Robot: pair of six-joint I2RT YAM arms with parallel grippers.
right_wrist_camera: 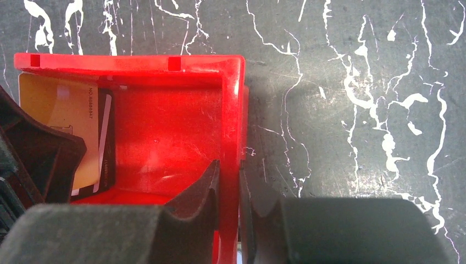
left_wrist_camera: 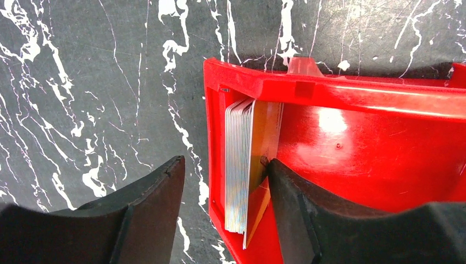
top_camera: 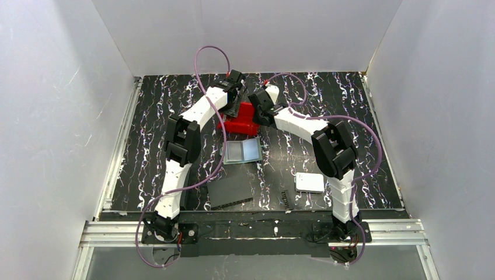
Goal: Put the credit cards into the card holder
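Observation:
A red box [top_camera: 244, 127] holds a stack of cards [left_wrist_camera: 237, 165] on edge against its left wall, with an orange card [left_wrist_camera: 264, 132] outermost. My left gripper is open over that wall; its right finger is by the orange card's face, its left finger beyond the box's outer side. My right gripper is shut on the red box's right wall [right_wrist_camera: 231, 121]. In the right wrist view, the orange card leans near a dark card [right_wrist_camera: 107, 137]. The card holder [top_camera: 242, 151] lies opened flat in front of the box, its clear sleeves bare.
A dark grey flat panel [top_camera: 230, 191] lies near the front edge. To the right are a white rectangular item [top_camera: 309, 182] and a small dark strip [top_camera: 286, 199]. The right part of the marbled table is mostly clear.

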